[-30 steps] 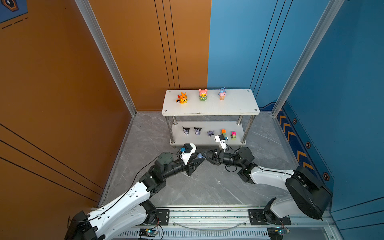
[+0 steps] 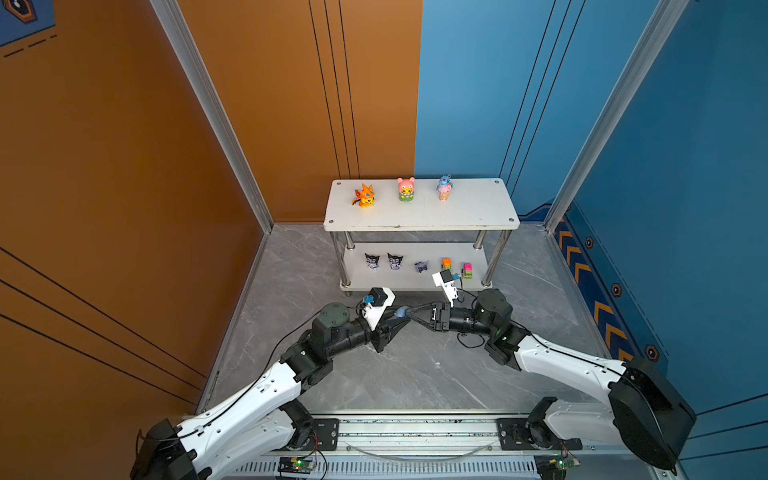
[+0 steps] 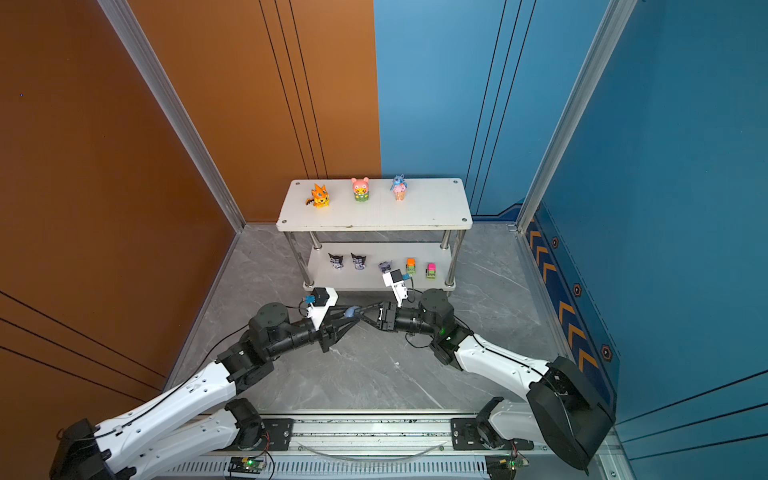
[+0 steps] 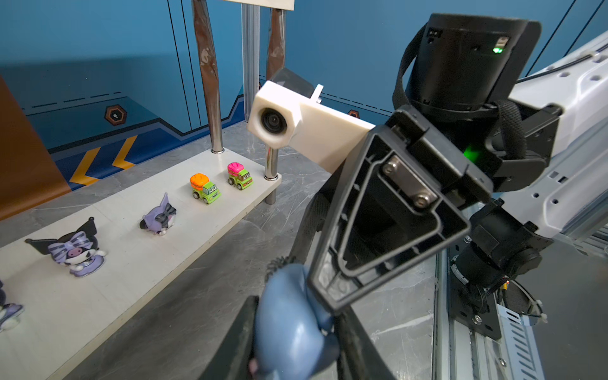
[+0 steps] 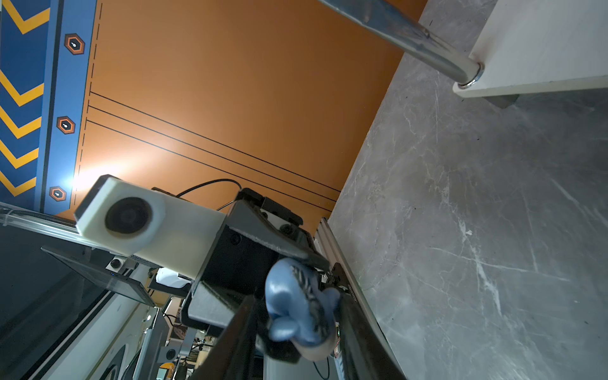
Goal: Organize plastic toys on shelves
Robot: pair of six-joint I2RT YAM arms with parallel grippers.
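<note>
A blue toy (image 2: pixel 401 312) is in the air in front of the shelf, where my two grippers meet. My left gripper is shut on it; in the left wrist view its dark fingers (image 4: pixel 243 348) flank the blue toy (image 4: pixel 285 323). My right gripper comes from the other side with its fingers (image 5: pixel 243 335) around the blue toy (image 5: pixel 294 304); whether they press on it cannot be seen. An orange toy (image 2: pixel 365 196), a pink-and-green toy (image 2: pixel 406 189) and a blue-and-pink toy (image 2: pixel 445 188) stand on the white upper shelf (image 2: pixel 472 208).
On the lower shelf (image 2: pixel 376 280) stand two dark-eared toys (image 2: pixel 372 261), a tilted purple toy (image 4: pixel 158 217), an orange-and-green truck (image 4: pixel 204 188) and a pink-and-green truck (image 4: pixel 239 176). The upper shelf's right end and the grey floor (image 2: pixel 448 376) are clear.
My right arm's elbow has swung outward to the right and down, and its wrist has shifted slightly. The left arm and the shelf toys have stayed put.
</note>
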